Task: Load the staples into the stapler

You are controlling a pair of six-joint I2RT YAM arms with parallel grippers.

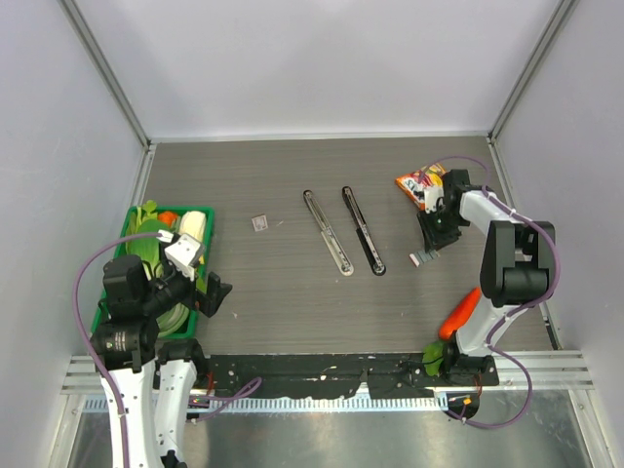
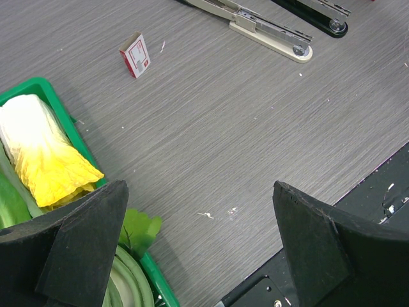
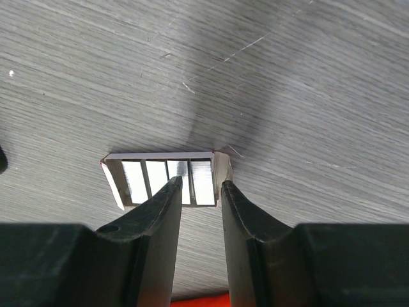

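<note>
An opened box of staples (image 1: pixel 423 258) lies on the table at the right. In the right wrist view, several silvery rows of staples (image 3: pixel 135 182) show inside it. Above the box's right end is my right gripper, its fingertips a small gap apart over the end row, with nothing visibly held. Two long staplers, one white (image 1: pixel 329 234) and one black (image 1: pixel 364 231), lie opened out at mid-table. At the left, my left gripper is wide open and empty, beside the green basket. Whether the right fingers touch the staples, I cannot tell.
The green basket (image 1: pixel 209 216) of vegetables stands at the left. A small red-and-white box (image 2: pixel 136 56) sits between it and the staplers. Near the right arm are an orange snack bag (image 1: pixel 410 188) and a carrot (image 1: pixel 460 313). Bare table surrounds the staplers.
</note>
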